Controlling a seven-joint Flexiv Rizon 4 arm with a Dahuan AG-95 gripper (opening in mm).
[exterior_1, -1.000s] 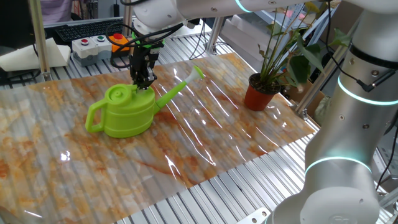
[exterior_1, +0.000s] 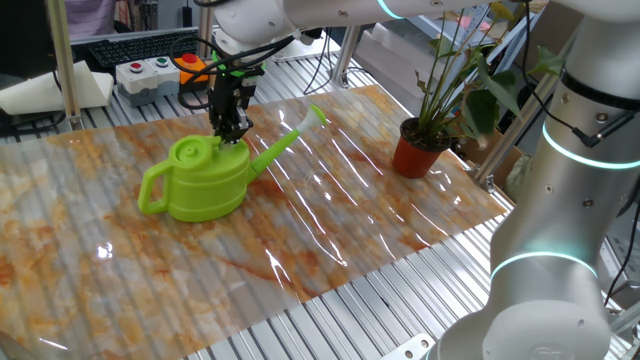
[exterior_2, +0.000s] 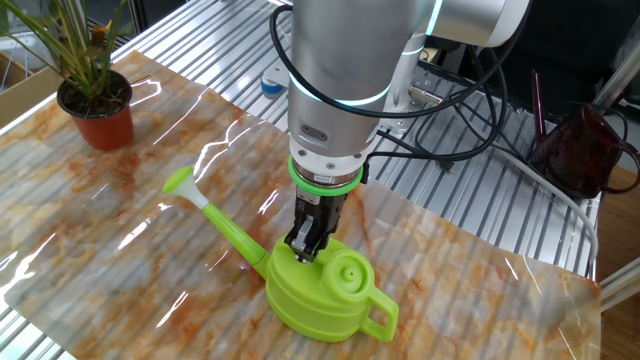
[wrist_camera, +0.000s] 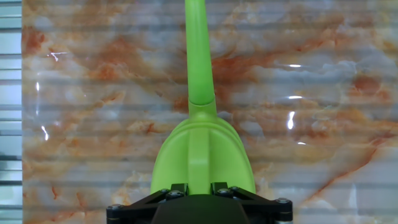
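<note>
A bright green watering can (exterior_1: 208, 185) stands upright on the marble-patterned sheet, its long spout rising toward the plant's side of the table. In exterior view 2 its round cap (exterior_2: 348, 275) and side handle (exterior_2: 380, 313) face away from the spout. My black gripper (exterior_2: 303, 250) points down onto the can's top. Seen from the wrist, the gripper has one fingertip on each side of the can's raised top bar (wrist_camera: 199, 158), and both appear to press against it. The lower parts of the fingers are hidden from the exterior views.
A potted plant in a brown-red pot (exterior_1: 418, 150) stands on the sheet beyond the spout. Behind the sheet are a button box (exterior_1: 150, 80) and a keyboard (exterior_1: 125, 47). A dark red watering can (exterior_2: 582, 150) sits off the sheet. Much of the sheet (exterior_1: 80, 260) is bare.
</note>
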